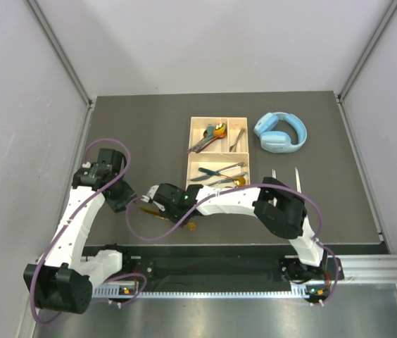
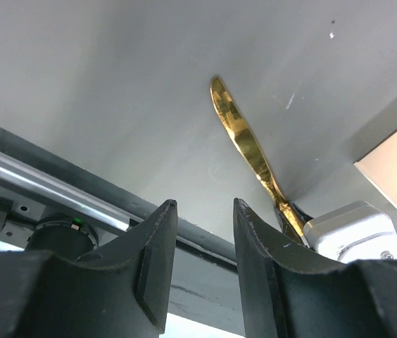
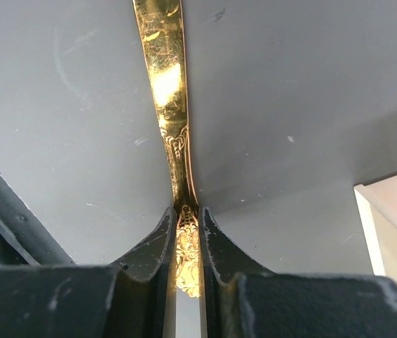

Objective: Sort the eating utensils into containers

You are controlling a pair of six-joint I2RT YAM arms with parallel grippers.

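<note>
A gold knife [image 2: 244, 141] lies on the grey table. In the right wrist view my right gripper is right over the knife [image 3: 163, 81], its fingertips close on either side of the narrow part near the patterned end; I cannot see whether they grip it. My left gripper is open above the table, to the left of the knife, nothing between its fingers. The divided container [image 1: 191, 162] holds spoons [image 1: 216, 132] in a back compartment, a thinner utensil [image 1: 238, 141] beside them, and several utensils [image 1: 212, 172] in the front compartment.
Blue headphones [image 1: 279, 144] lie at the back right. Two white sticks [image 1: 298, 179] lie at the right. The left back of the table [image 1: 142, 123] is clear. The table's front edge runs just below the knife.
</note>
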